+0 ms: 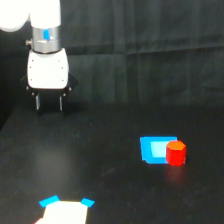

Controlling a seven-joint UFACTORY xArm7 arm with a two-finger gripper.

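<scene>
My gripper [49,103] hangs at the upper left, pointing down. Its two thin fingers stand apart with nothing visible between them, so it is open. Well to its right and nearer the camera, a small red block [176,153] with an angular outline sits on the dark table. Directly behind and left of the block is a flat blue square [147,143] with a pale cyan middle; the block overlaps its right side in this view. Whether the two touch, I cannot tell.
At the bottom edge a pale object [65,213] with blue corner pieces is partly cut off by the frame. The dark table [100,150] is bare between it, my gripper and the blue square. A black curtain [150,60] hangs behind.
</scene>
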